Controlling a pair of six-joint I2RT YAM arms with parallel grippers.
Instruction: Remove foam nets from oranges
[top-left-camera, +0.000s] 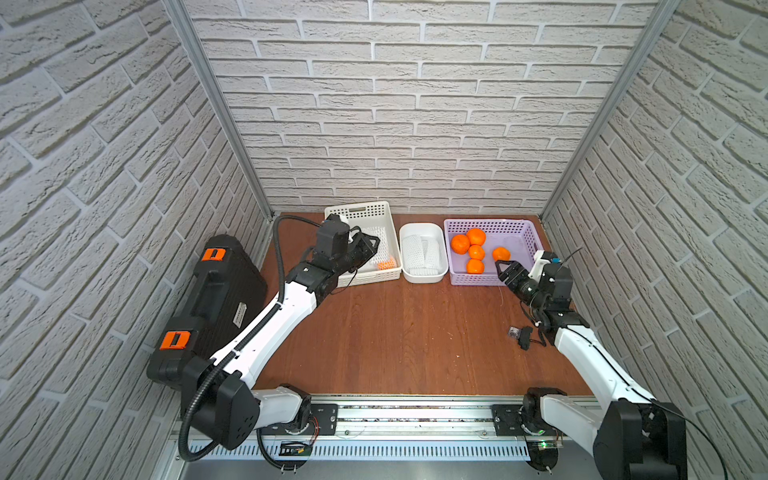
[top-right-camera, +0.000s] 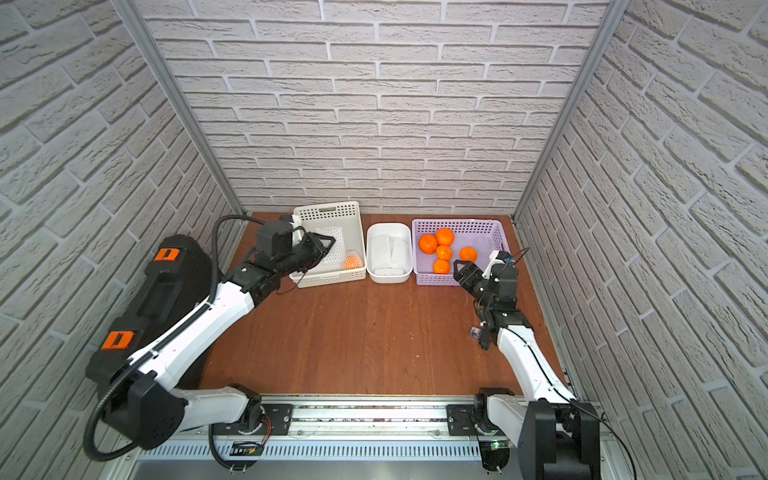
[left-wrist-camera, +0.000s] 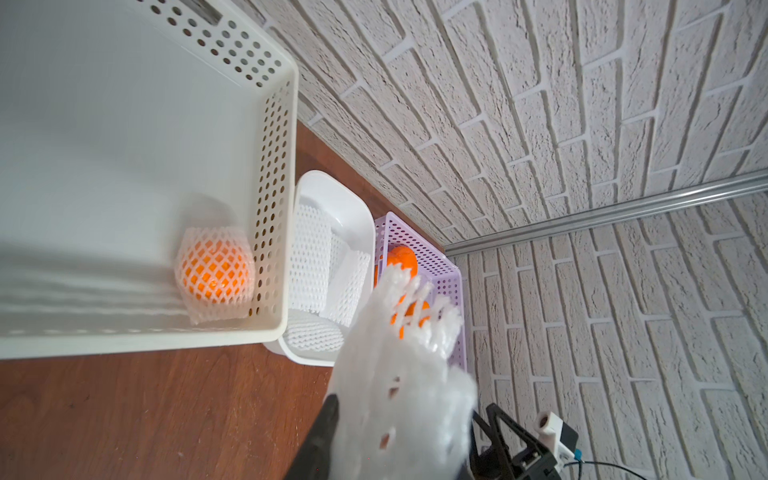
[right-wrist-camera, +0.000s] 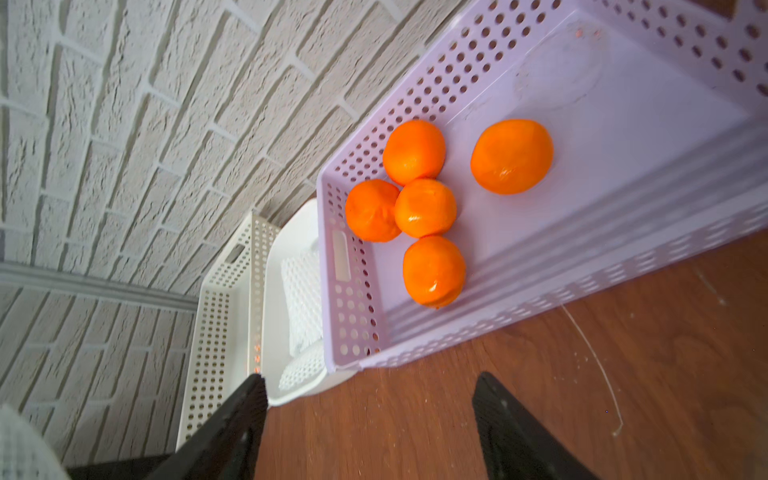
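A white foam net (left-wrist-camera: 404, 392) is gripped in my left gripper (top-left-camera: 373, 243), which is over the cream basket (top-left-camera: 396, 246); no orange shows inside the net. In that basket's front right corner sits one orange still wrapped in a net (left-wrist-camera: 214, 270). Several bare oranges (right-wrist-camera: 425, 208) lie in the lilac basket (right-wrist-camera: 344, 308), most clustered at its left end, with a single orange (right-wrist-camera: 512, 157) apart to the right. My right gripper stands open, empty, above the lilac basket's front edge.
Between the baskets is a white tub (top-left-camera: 436, 230) holding flattened foam nets (top-left-camera: 420, 252). A black case (top-left-camera: 209, 308) stands at far left. A small dark device (top-left-camera: 525, 337) lies front right. The table's middle is clear.
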